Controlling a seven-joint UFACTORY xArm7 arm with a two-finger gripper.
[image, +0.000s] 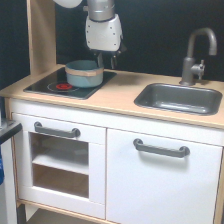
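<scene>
A blue-grey pot with a tan rim stands on the black cooktop, towards its back right. Above the pot's right side hangs my white gripper, pointing down. Its fingers are small and dark against the dark wall, near the pot's right rim. Whether they touch the rim or stand apart from each other is too small to tell. Part of the cooktop is hidden behind the pot.
Left of the pot a red burner mark shows uncovered. A grey sink with a tall faucet is set into the counter at right. Between cooktop and sink the wooden counter is clear.
</scene>
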